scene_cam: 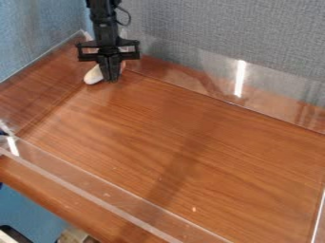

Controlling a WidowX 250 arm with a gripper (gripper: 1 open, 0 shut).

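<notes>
My black gripper [109, 68] is low over the wooden table at the far back-left corner, its fingers drawn together and pointing down. A small white object [93, 76] lies on the table just left of and behind the fingertips, partly hidden by them; whether the fingers touch it is too small to tell.
The wooden table [191, 152] is clear across its middle and right. Clear low walls ring it, with grey padded panels behind and to the left. Some dark and wooden items sit past the lower-left edge.
</notes>
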